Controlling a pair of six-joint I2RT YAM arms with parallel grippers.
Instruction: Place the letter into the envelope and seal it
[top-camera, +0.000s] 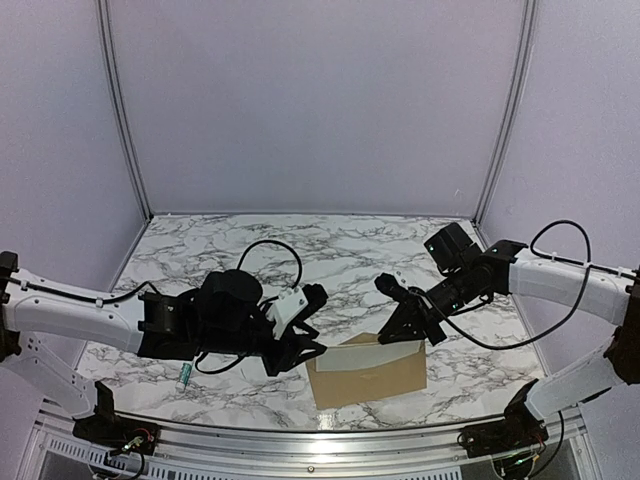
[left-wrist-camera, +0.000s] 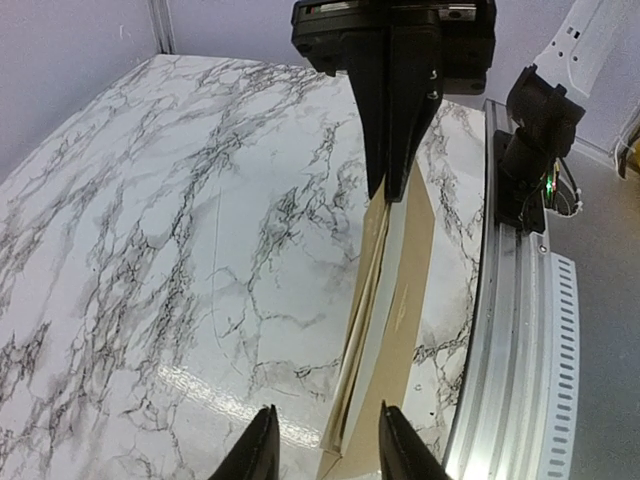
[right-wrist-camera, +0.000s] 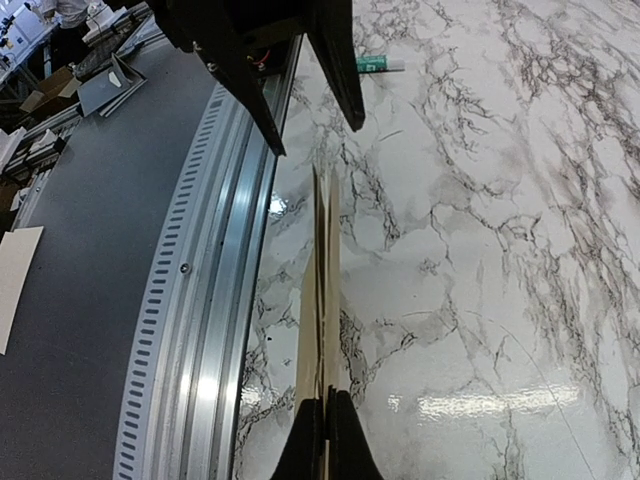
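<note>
A brown envelope (top-camera: 368, 390) stands near the table's front with a white letter (top-camera: 360, 356) along its upper part. My right gripper is shut on the envelope's top edge, seen at the top of the left wrist view. My left gripper is part open at the envelope's left end; in the right wrist view its fingertips stand apart just beyond that end, with nothing visible between them. In the left wrist view the envelope (left-wrist-camera: 405, 300) runs away edge-on, with the pale letter along it.
A glue stick (top-camera: 185, 372) lies at the left of the marble table (top-camera: 230, 240). The back of the table is clear. A metal rail (top-camera: 300, 438) runs along the front edge.
</note>
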